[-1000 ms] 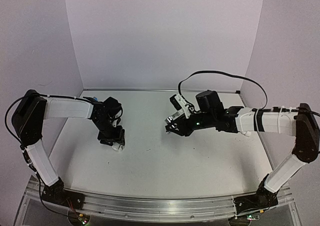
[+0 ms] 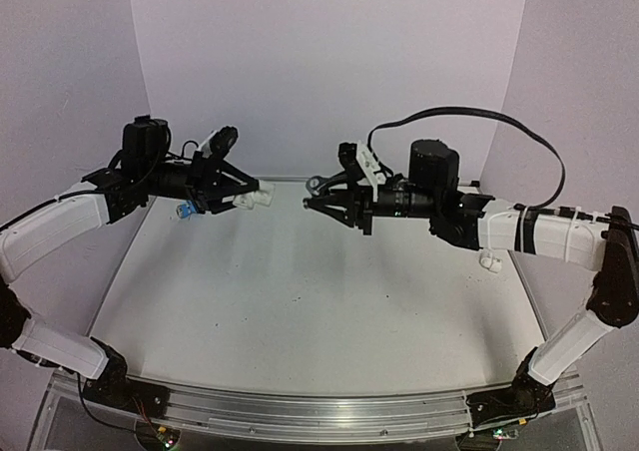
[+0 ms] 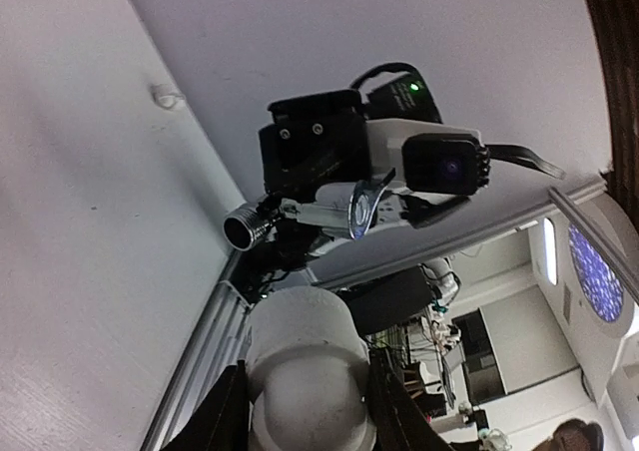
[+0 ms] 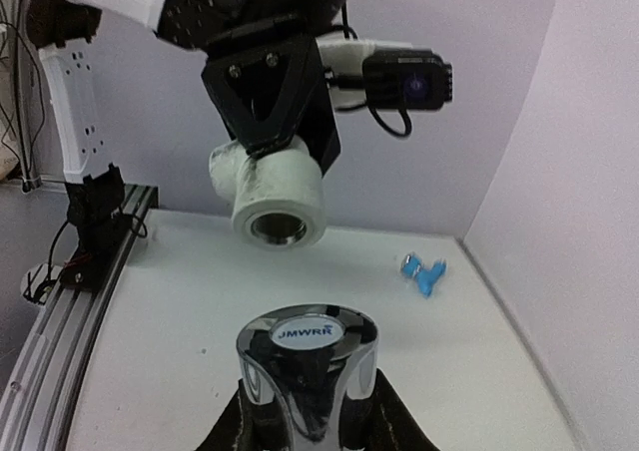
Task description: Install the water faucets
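Observation:
A white pipe fitting (image 2: 262, 198) is held in the air by my left gripper (image 2: 246, 194), which is shut on it. In the right wrist view the round open socket of the fitting (image 4: 278, 224) faces down toward the camera. Across a gap from it, my right gripper (image 2: 324, 194) is shut on a chrome faucet (image 4: 308, 356). The faucet's threaded end (image 3: 246, 227) points away from the right gripper's fingers in the left wrist view. Fitting and faucet are apart, both raised above the table.
On the white table (image 2: 319, 311), a blue fitting (image 4: 424, 273) lies at the far left. Another white fitting (image 2: 490, 261) lies near the right edge. The middle of the table is clear. Walls stand at the back and both sides.
My left gripper has lifted the white fitting from low over the table, up and toward the back. The right gripper has risen and shifted slightly left with the faucet, which has turned.

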